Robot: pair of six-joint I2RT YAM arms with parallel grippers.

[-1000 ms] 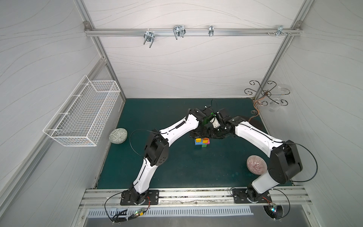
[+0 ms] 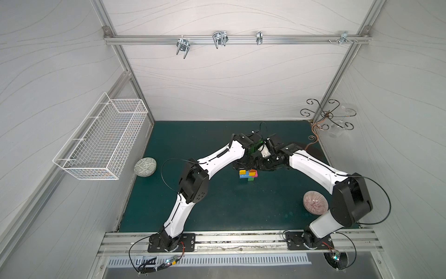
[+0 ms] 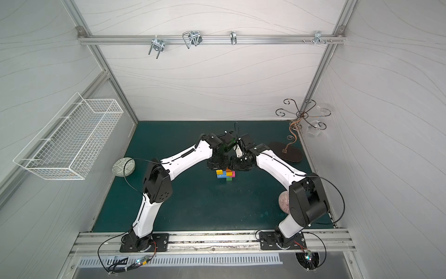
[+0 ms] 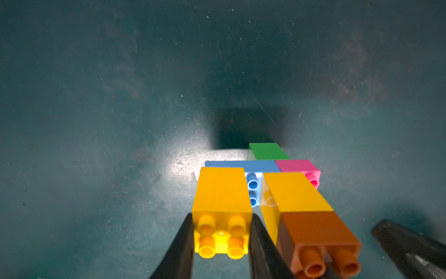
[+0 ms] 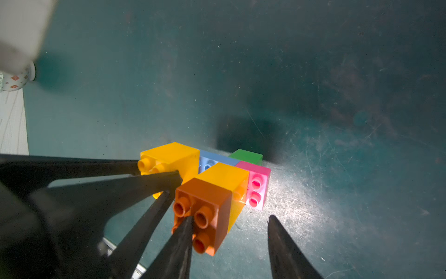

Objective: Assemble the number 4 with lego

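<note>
In the table's middle lies a group of bricks: green [image 4: 267,150], blue [image 4: 237,163], pink [image 4: 295,165], and a yellow brick [image 4: 295,190] with an orange brick [image 4: 316,232] against it. A second yellow brick [image 4: 220,195] sits at the group's left, between the fingers of my left gripper, which look closed on it. My right gripper has its fingers apart at the orange brick, one close beside or behind it, the other standing clear. The top views mostly hide both grippers behind the arms.
A pink bowl [image 2: 315,202] is at front right, a patterned bowl [image 2: 145,167] at left. A metal stand [image 3: 291,130] is at back right, a wire basket [image 2: 104,139] on the left wall. Table space is clear around the bricks.
Very little differs; both arms are almost in the same pose in the top left view, with only slight shifts in their cables.
</note>
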